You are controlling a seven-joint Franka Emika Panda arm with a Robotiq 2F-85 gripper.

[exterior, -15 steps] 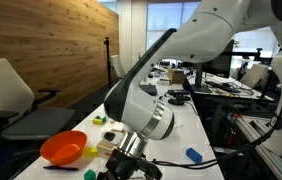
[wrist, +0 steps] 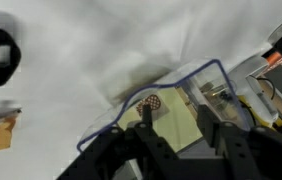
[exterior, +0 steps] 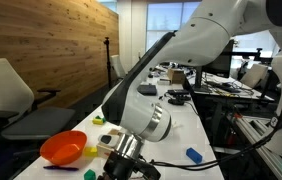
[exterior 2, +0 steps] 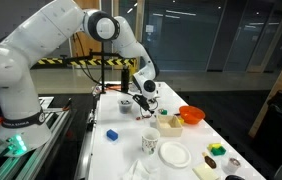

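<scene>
In the wrist view, my gripper shows two dark fingers (wrist: pixel 145 142) with a gap between them. They stand over a clear container (wrist: pixel 126 106) with a blue-purple rim. A pale yellow surface shows through the gap, but whether anything touches the fingers is hard to make out. Low over the white table, the gripper (exterior 2: pixel 144 114) appears small in exterior view 2. In exterior view 1 the wrist hides much of the gripper near the bottom edge.
A red-orange bowl (exterior: pixel 63 148) stands left of the arm. Exterior view 2 has a tan box (exterior 2: pixel 168 129), a white cup (exterior 2: pixel 149 139), a white plate (exterior 2: pixel 175 155) and a blue block (exterior 2: pixel 112 135). The table's near left part is mostly clear.
The arm has shifted slightly in exterior view 1. The bowl and blue block remain in place.
</scene>
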